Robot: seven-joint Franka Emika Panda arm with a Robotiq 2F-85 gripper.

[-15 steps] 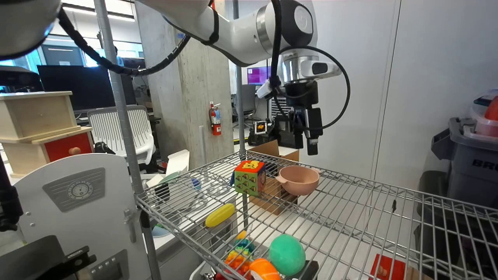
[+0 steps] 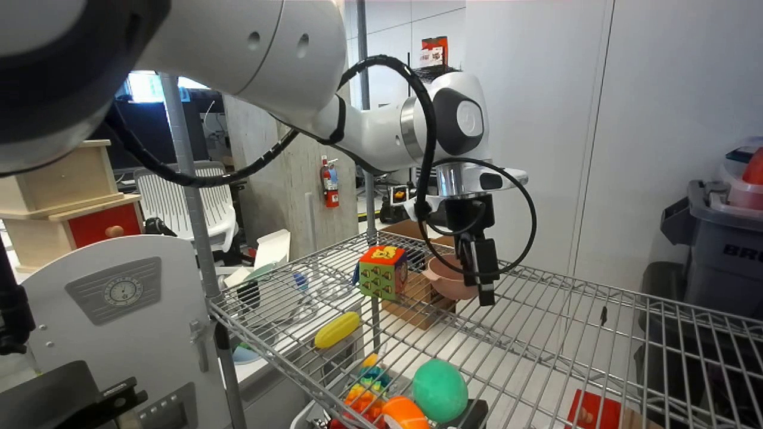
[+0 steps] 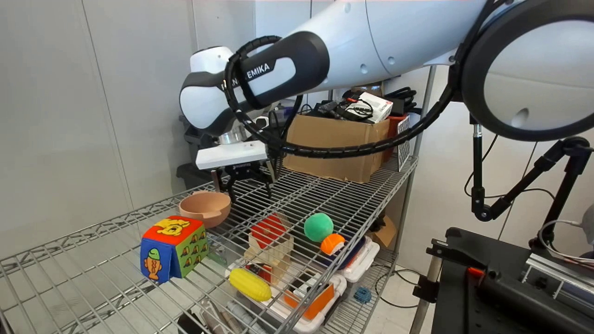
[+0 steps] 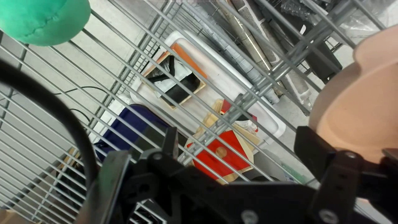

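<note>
A pink bowl (image 3: 203, 205) with small side handles sits on the wire shelf by its back edge. My gripper (image 3: 249, 192) is open and low beside the bowl, with nothing visibly held. In exterior view 1 it stands partly in front of the bowl (image 2: 444, 278). The wrist view shows the bowl (image 4: 369, 108) cut off at the right edge, close to one black finger (image 4: 309, 149). Whether that finger touches the bowl cannot be told. Wire bars show between the fingers.
A picture cube (image 3: 175, 245) sits near the bowl. A yellow corn toy (image 3: 250, 283), a green ball (image 3: 318, 227) and an orange toy (image 3: 332, 244) lie toward the front. A cardboard box (image 3: 328, 147) occupies the far end. Much of the shelf's middle is bare.
The arm and open gripper have come down from above the shelf to the bowl's level. The bowl and toys look unmoved.
</note>
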